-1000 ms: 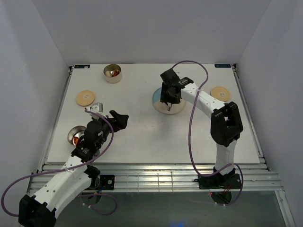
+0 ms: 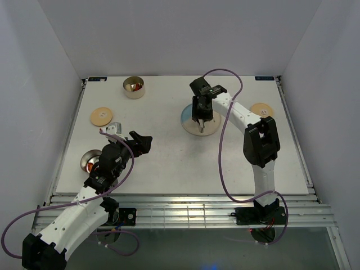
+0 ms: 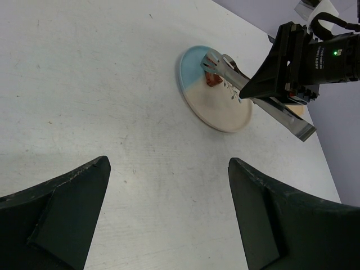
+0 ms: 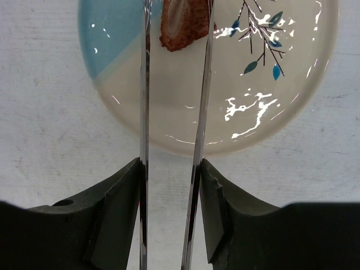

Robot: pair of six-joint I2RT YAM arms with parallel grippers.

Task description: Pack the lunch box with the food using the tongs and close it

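Note:
A round blue-and-cream plate (image 2: 209, 130) lies right of the table's middle, and a browned piece of food (image 3: 212, 79) rests on or just over it. My right gripper is shut on silver metal tongs (image 3: 230, 76), whose arms reach over the plate. In the right wrist view the food lies between or beneath the parted tong arms; their tips are out of that view, so contact cannot be told. My left gripper hangs open and empty above the table's left part.
A round container (image 2: 134, 95) with food in it stands at the back left. A metal bowl (image 2: 85, 159) sits partly behind the left arm. Wooden discs lie at the left (image 2: 101, 116) and right (image 2: 261, 110). The front middle of the table is clear.
The right arm has shifted slightly leftward, while the tongs have stayed over the plate. The left arm, containers and discs stand as before.

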